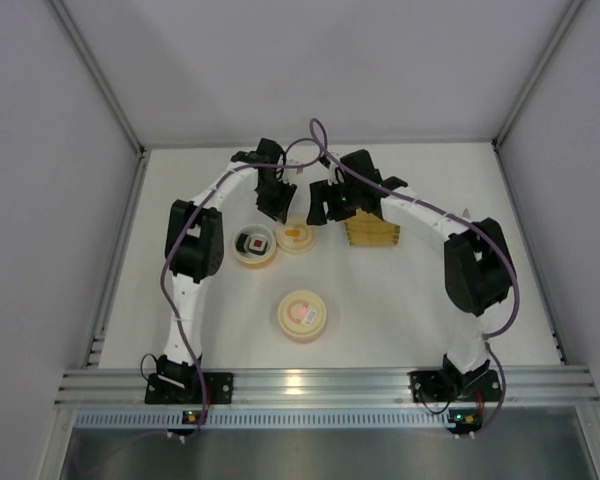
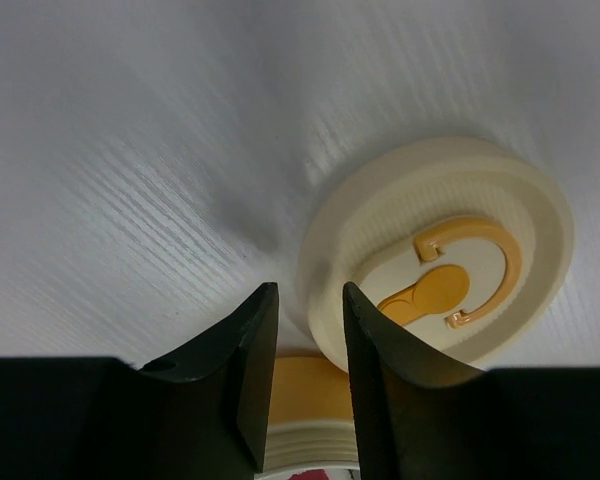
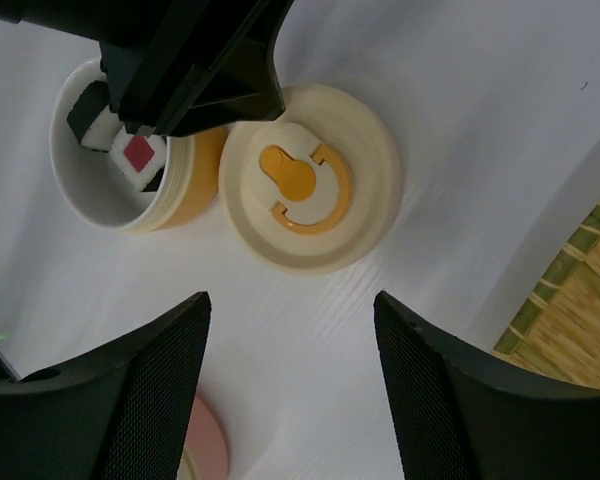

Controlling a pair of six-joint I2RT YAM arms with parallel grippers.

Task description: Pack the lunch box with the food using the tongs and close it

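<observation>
A round cream lid [image 1: 293,246] with an orange handle lies flat on the table. Touching its left side is an open round lunch box [image 1: 257,264], holding black-and-white food with a red centre [image 3: 140,152]. Over the lid's back left edge hovers my left gripper [image 1: 278,216], its fingers a small gap apart and nothing between them; the left wrist view shows the lid [image 2: 365,235] just past the fingertips. My right gripper [image 1: 321,218] is close to the lid's right side. In the right wrist view its fingers [image 3: 185,335] stand wide apart, the lid [image 3: 250,218] beyond them.
A second round box [image 1: 302,312], with its lid on, sits at the front middle. Part of a woven bamboo tray [image 1: 372,238] shows beneath my right arm. Both grippers are close together at the lid. The front right table [image 1: 390,320] is clear.
</observation>
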